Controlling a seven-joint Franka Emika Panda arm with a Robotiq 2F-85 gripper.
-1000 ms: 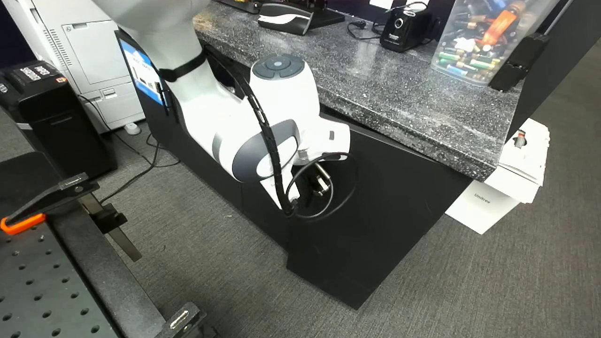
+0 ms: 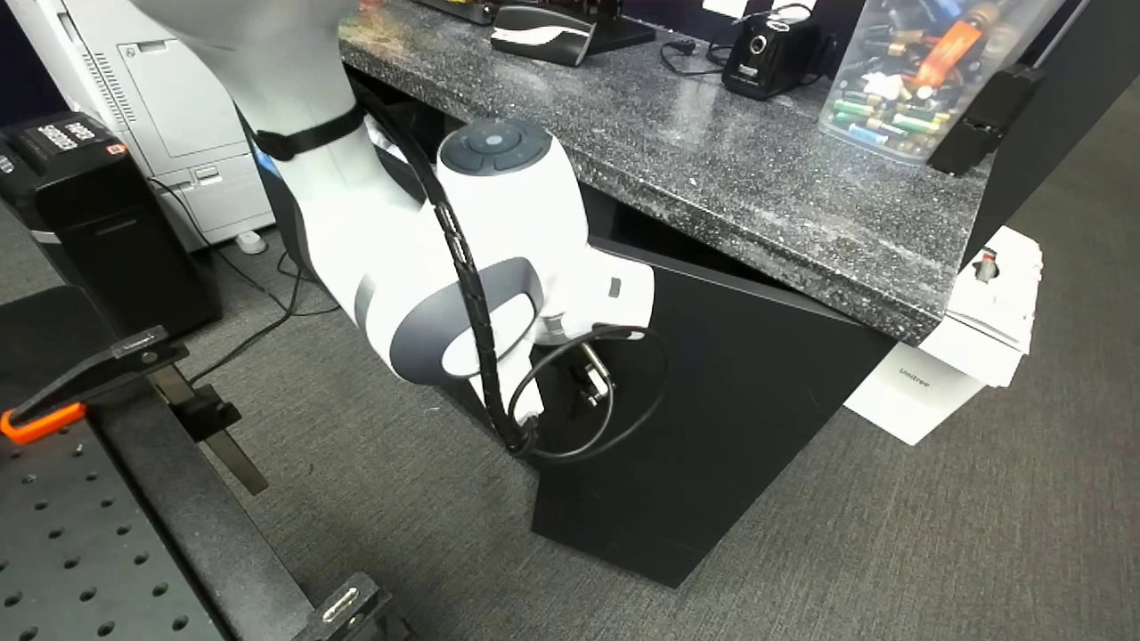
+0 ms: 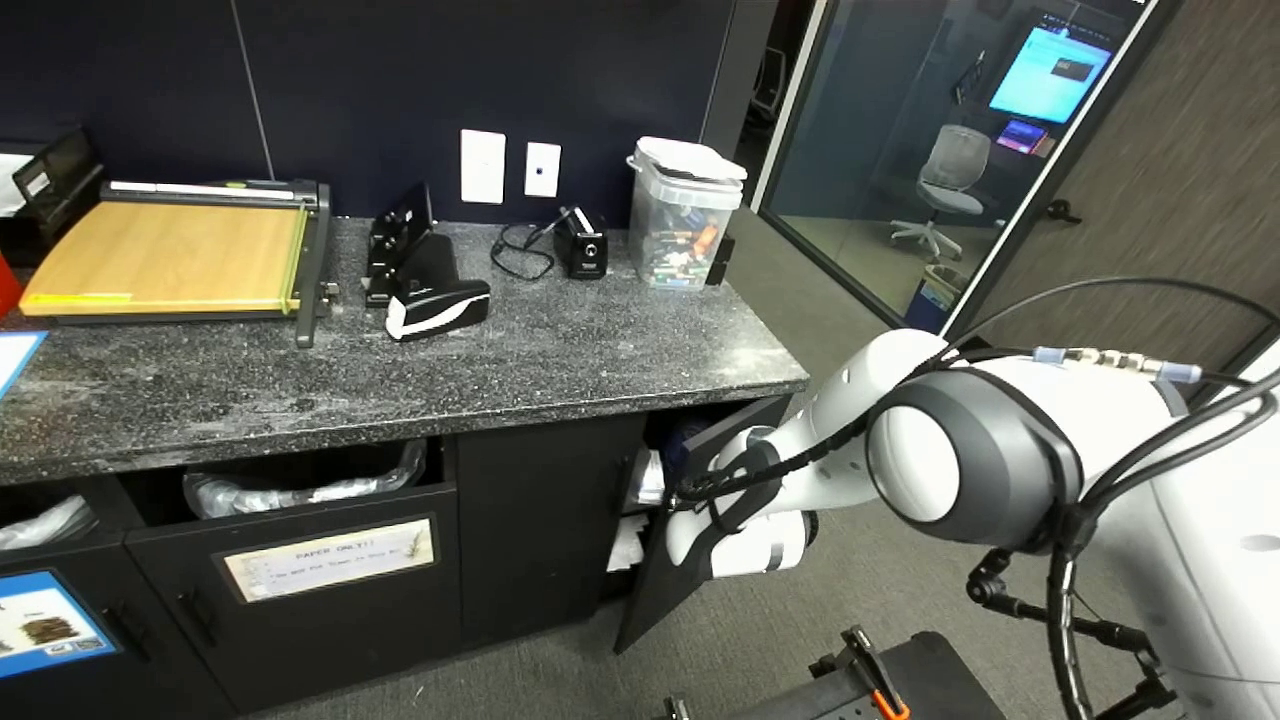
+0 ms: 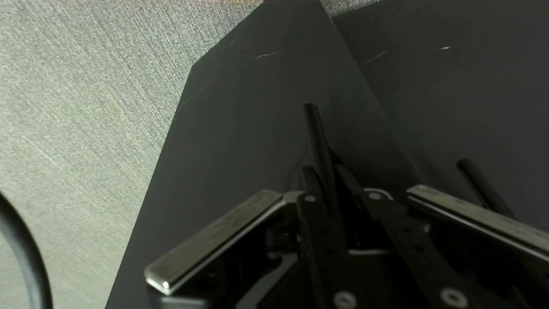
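Note:
A black cabinet door [image 2: 737, 427] stands ajar under the counter, and a dark gap shows along its top edge. In exterior view 2 the same door [image 3: 657, 588] juts out from the cabinet. A thin black bar handle [image 4: 319, 139] rises from the door face in the wrist view. My gripper is shut on this handle, one finger on either side of it. In exterior view 1 the gripper [image 2: 595, 379] is partly hidden by the wrist and a looped cable.
A second black handle [image 4: 481, 185] is on the neighbouring panel. Above hangs the speckled countertop [image 2: 748, 182], bearing a battery tub [image 2: 892, 80]. A perforated black table [image 2: 96, 534] stands at the lower left. Grey carpet [image 2: 427, 513] lies clear between it and the cabinet.
The arm and gripper have moved left and slightly down in exterior view 1. The door has swung further out with them, widening the gap beneath the counter.

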